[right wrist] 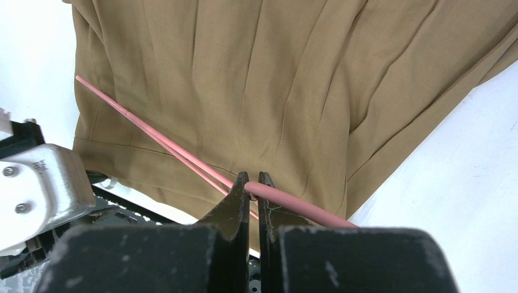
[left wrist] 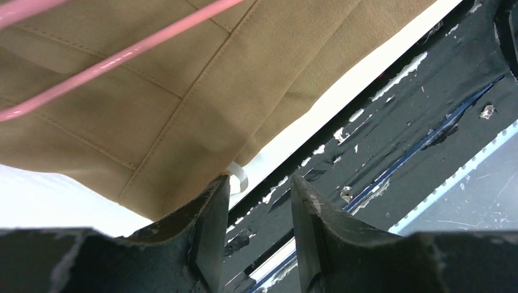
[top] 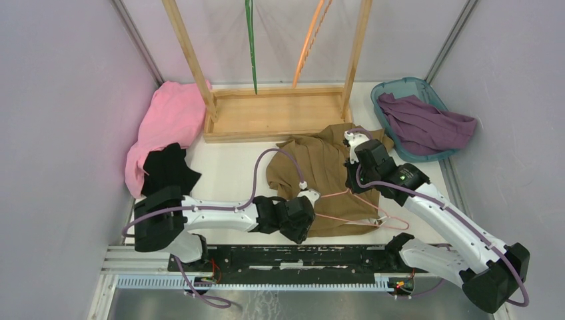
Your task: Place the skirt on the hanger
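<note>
A brown skirt (top: 313,160) lies spread on the white table. A pink hanger (top: 360,221) is over it, and my right gripper is shut on it near the skirt's right part. My left gripper is open at the skirt's front edge, its fingertips beside the folded fabric (left wrist: 183,140), with a small pale curved piece visible near one tip. The hanger's pink bar (left wrist: 122,56) runs above the skirt in the left wrist view.
A wooden rack (top: 273,133) stands at the back. Pink and black cloths (top: 166,120) lie at the left, and a blue basket (top: 426,155) with purple fabric sits at the back right.
</note>
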